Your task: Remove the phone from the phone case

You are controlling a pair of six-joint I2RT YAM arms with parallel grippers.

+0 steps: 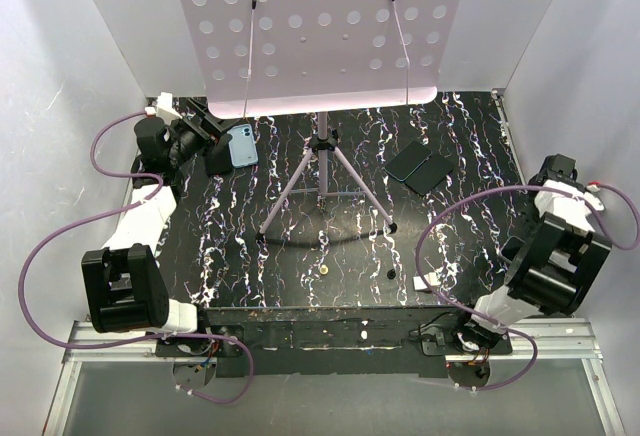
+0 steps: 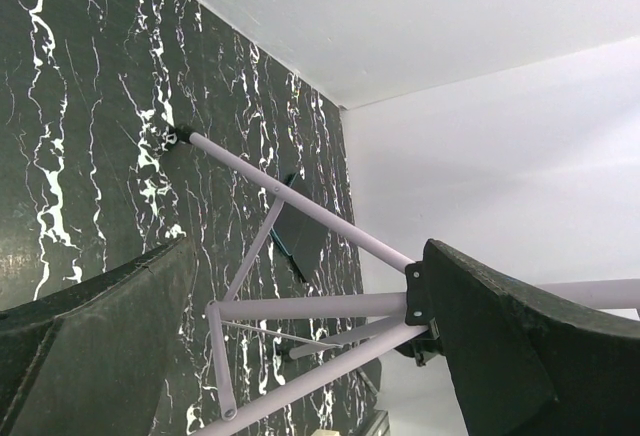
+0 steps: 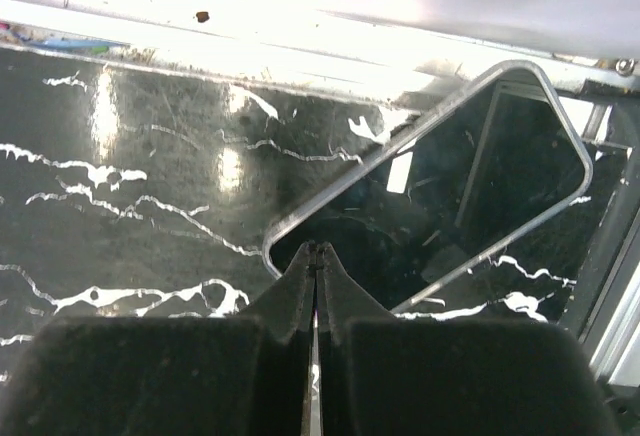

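A dark glossy phone (image 3: 450, 186) with a grey rim lies on the black marbled table in the right wrist view; whether that rim is a case cannot be told. In the top view only its dark end (image 1: 512, 248) shows beside the right arm. My right gripper is shut with nothing visible between its fingers, the tips over the phone's near end; contact is unclear. My left gripper stands open and empty, facing across the table past the tripod. At the left lie a light blue phone (image 1: 242, 146) and a black flat piece (image 1: 218, 159).
A pink tripod (image 1: 322, 146) carrying a perforated board (image 1: 320, 66) stands mid-table. Two dark flat pieces (image 1: 408, 160) lie right of it. A white square (image 1: 425, 282) is near the front edge. White walls close both sides.
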